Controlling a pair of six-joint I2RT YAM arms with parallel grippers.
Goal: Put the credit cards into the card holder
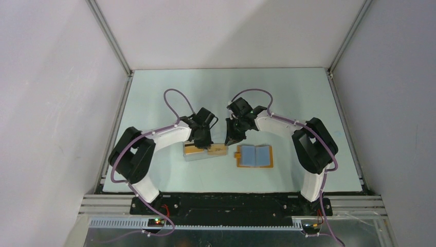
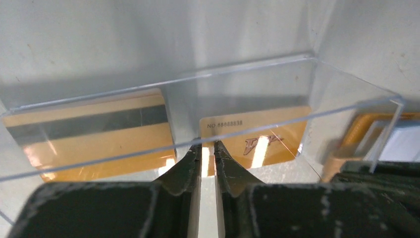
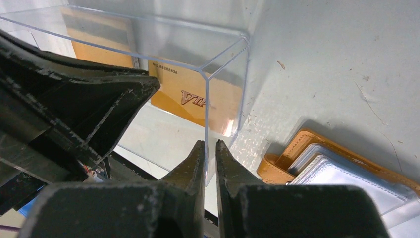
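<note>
Two orange cards lie in a clear open box: a striped card [image 2: 94, 131] at its left and a VIP card [image 2: 277, 141] at its right. At the VIP card's left edge, inside the box, my left gripper stands narrowly open; a thin gap shows between its fingers. My right gripper is shut on the upright end wall of the clear box [image 3: 207, 106]. To the right on the table lies the card holder [image 1: 255, 156], brown-edged with two pale sleeves and a tab at its left.
The clear box's thin walls stand up around the cards. Both grippers are close together over the box, the left one's fingers [image 3: 114, 94] showing large in the right wrist view. Table [image 1: 288, 87] behind the arms and in front of the holder is bare.
</note>
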